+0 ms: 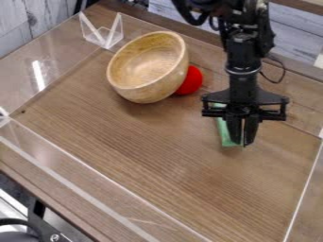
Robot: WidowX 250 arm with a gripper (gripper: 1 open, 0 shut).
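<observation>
My black gripper (245,127) reaches down on the right side of the table over a green object (225,127), which shows partly behind and between its fingers. The gripper looks closed on the green object, low over the wooden table (127,165); the fingertips are dark and partly hide it.
A light wooden bowl (145,68) sits at the upper left, with a red round object (190,81) beside its right side. A clear angular object (104,28) stands at the top left. The front and left of the table are clear.
</observation>
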